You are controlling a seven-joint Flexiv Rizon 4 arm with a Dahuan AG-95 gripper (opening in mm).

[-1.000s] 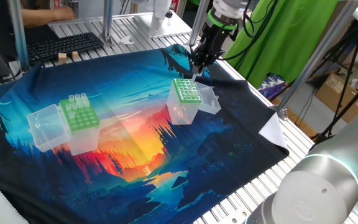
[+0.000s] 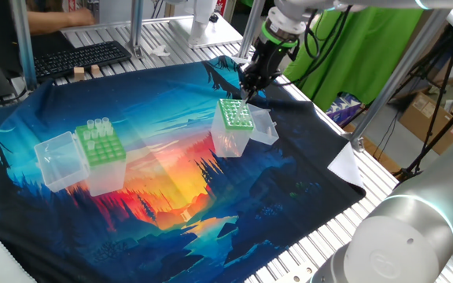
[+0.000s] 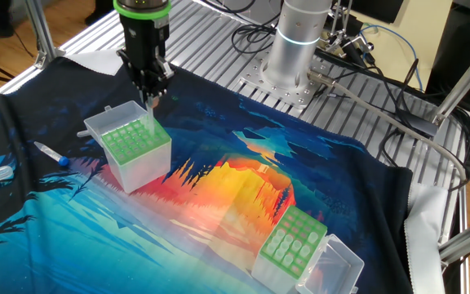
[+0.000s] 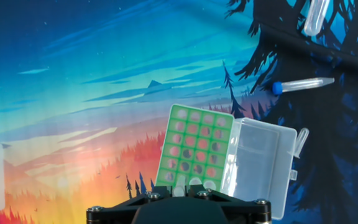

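A frosted box with a green gridded top [image 3: 133, 143] stands on the cloth with its clear lid [image 4: 260, 162] open. Over its edge, my gripper [image 3: 148, 95] points down, shut on a clear tube [image 3: 150, 116]. The tube's lower end meets the green grid near one corner; how deep it sits cannot be told. In the wrist view, pale tube tops show close to the fingertips at the near end of the grid, while many holes look empty. A second green-topped box [image 2: 104, 147], lid open, holds several clear tubes [image 2: 98, 126] standing upright.
A blue-capped tube [image 4: 303, 85] lies on the cloth near the first box, with a larger clear tube [image 4: 316, 17] beyond it. The patterned cloth [image 2: 171, 189] between the boxes is free. A keyboard [image 2: 82, 60] lies at the table's far edge.
My gripper and wrist have shifted slightly, leftward and a little lower in exterior view 1, staying over the same box. Less of the tube shows beneath it now. Both boxes are unmoved.
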